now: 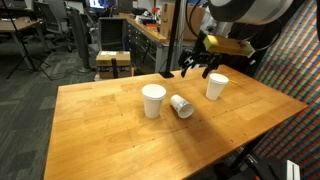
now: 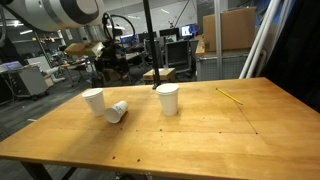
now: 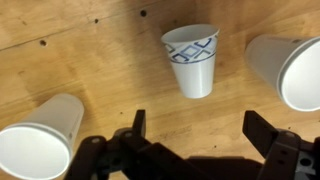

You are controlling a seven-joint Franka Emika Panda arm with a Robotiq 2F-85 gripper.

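Observation:
Three white cups are on the wooden table. One upright cup (image 1: 153,100) stands near the middle, and another upright cup (image 1: 215,87) is to the right. Between them a third cup (image 1: 181,106) lies on its side; in the wrist view this lying cup (image 3: 194,72) has a blue pattern near one end. My gripper (image 1: 195,72) hangs above the table, clear of all three. Its black fingers (image 3: 138,123) are spread wide with nothing between them. In the wrist view the lying cup sits ahead of the gap, with a standing cup (image 3: 40,140) at left and another (image 3: 285,72) at right.
A yellow pen-like stick (image 2: 229,97) lies on the table, away from the cups. Much of the wooden tabletop (image 1: 95,130) is bare on the left in exterior view 1. Thin posts rise behind the table.

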